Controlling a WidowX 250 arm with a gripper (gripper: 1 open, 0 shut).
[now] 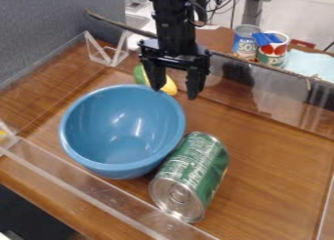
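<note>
The black gripper [174, 72] hangs over the back middle of the wooden table, its two fingers spread apart on either side of a yellow object [167, 85] with a green part [141, 74] to its left; whether they touch it I cannot tell. A blue bowl [120, 137] sits in front of it at left. A large green can [189, 178] lies on its side to the right of the bowl.
Two small cans [245, 41] stand on the back ledge beside a pale cloth [311, 64]. A grey padded wall [39, 59] bounds the left. The table's right part [274, 156] is clear.
</note>
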